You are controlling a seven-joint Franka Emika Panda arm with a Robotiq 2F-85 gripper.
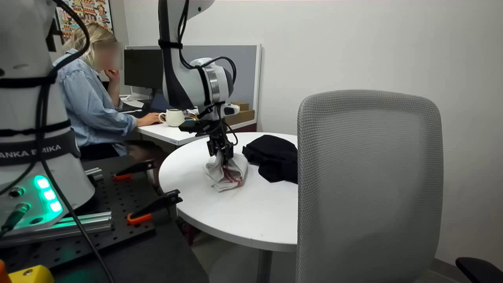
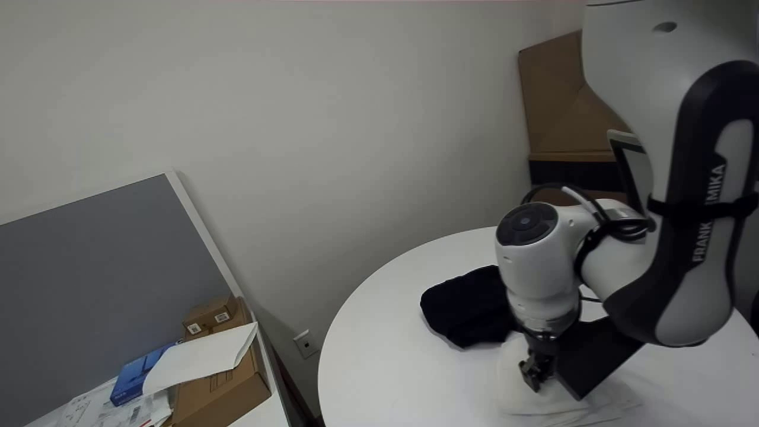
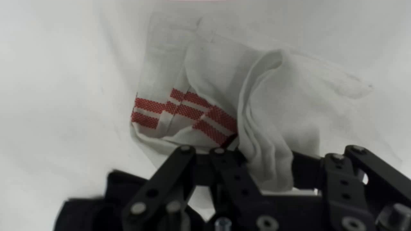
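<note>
A white cloth with red stripes [image 1: 238,167] lies bunched and folded on the round white table [image 1: 212,207]. My gripper [image 1: 225,160] points down into it, shut on the cloth. In the wrist view, a thick fold of the cloth [image 3: 266,134] rises between the dark fingers, and the red stripes show to the left of that fold. The fingertips themselves are partly hidden by fabric. Exterior view 2 shows the gripper [image 2: 535,373] low over the pale cloth [image 2: 516,391], partly screened by a black part of the arm.
A black cloth [image 1: 271,155] lies on the table just beyond the white one. A grey mesh chair [image 1: 370,188] stands at the table's right front. Someone sits at the desk [image 1: 165,133] behind. The table's front half is clear.
</note>
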